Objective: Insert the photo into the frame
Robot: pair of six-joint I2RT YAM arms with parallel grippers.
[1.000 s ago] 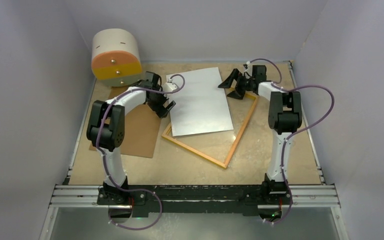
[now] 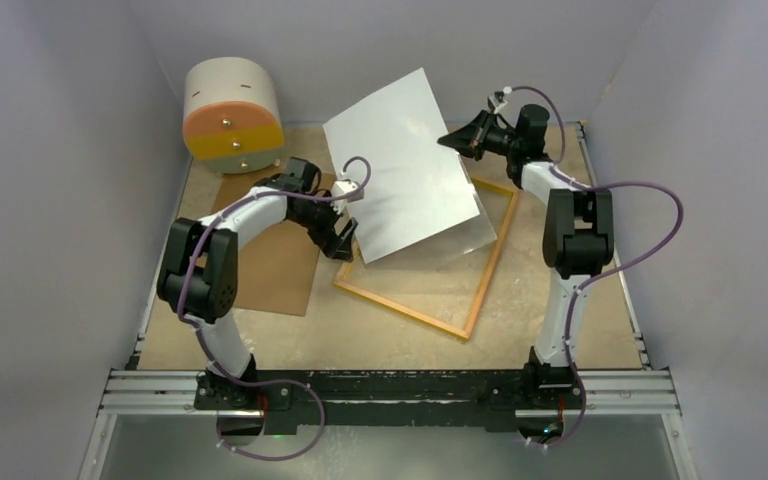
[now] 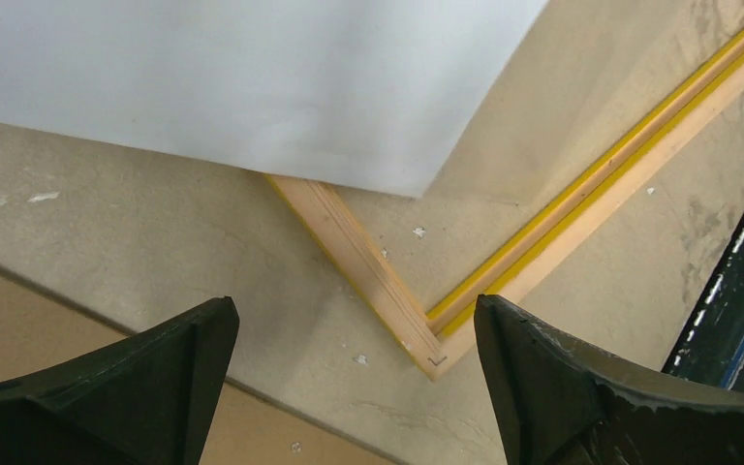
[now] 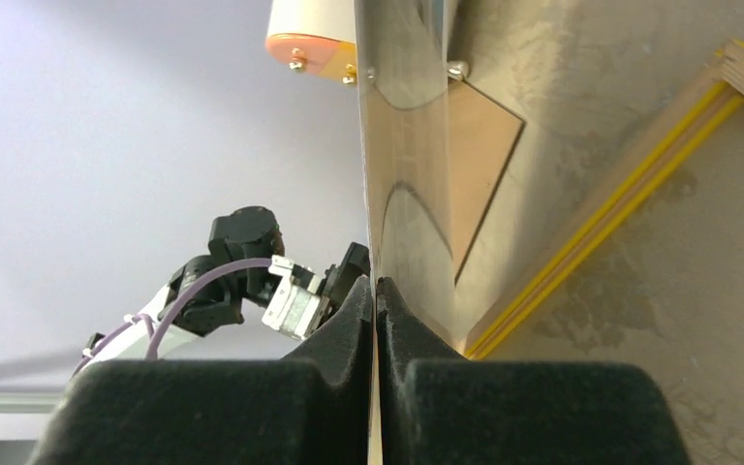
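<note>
A large white photo sheet (image 2: 390, 170), with a clear layer (image 2: 440, 248) below it, is raised at a slant over the wooden frame (image 2: 410, 312). My right gripper (image 2: 444, 140) is shut on the sheet's upper right edge; in the right wrist view the thin edge runs between the fingertips. My left gripper (image 2: 345, 238) stands open by the frame's left corner, low beside the sheet; in the left wrist view the frame corner (image 3: 436, 354) shows between its fingers, with nothing held.
A rounded drawer box (image 2: 232, 95) sits at the back left. A brown board (image 2: 270, 280) lies left of the frame. Walls enclose the back and both sides; the table right of the frame is clear.
My right gripper has shut on the sheet and raised it up and back, tilting it. The frame has shifted slightly toward the right. My left gripper has moved slightly toward the front.
</note>
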